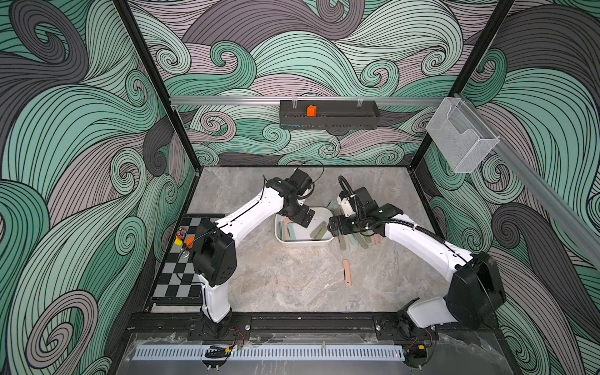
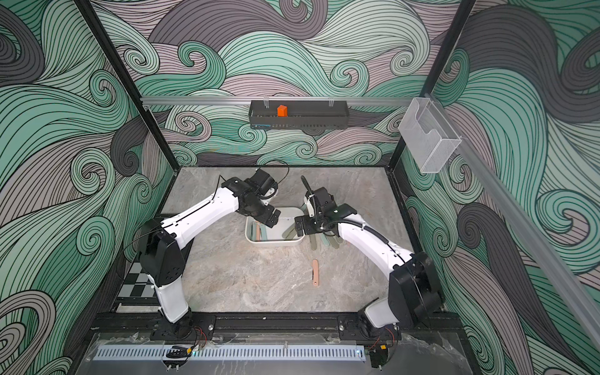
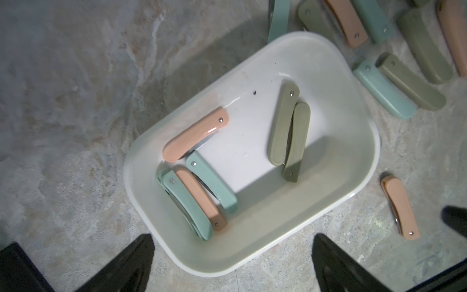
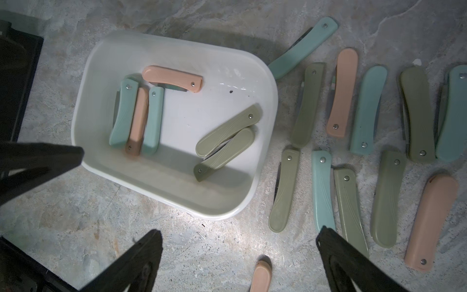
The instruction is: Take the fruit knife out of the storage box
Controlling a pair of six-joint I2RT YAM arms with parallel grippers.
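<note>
Inside the white storage box (image 3: 335, 202) lie several folded fruit knives. At its left end are a pink knife (image 3: 196, 134), two teal ones, and a second pink knife (image 3: 200, 198) between the teal ones. Two olive knives (image 3: 283, 124) rest side by side toward the other end. My left gripper is open above the box, nothing between its fingers. Open and empty too, my right gripper hovers near the box's right end; the box and its knives show fully in the right wrist view.
Right of the box, several pink, teal and olive knives (image 4: 343, 92) lie in rows on the stone-grey table. One lone pink knife (image 1: 347, 273) sits in front of the box. A checkered board (image 1: 181, 275) is at the left. The front table area is mostly clear.
</note>
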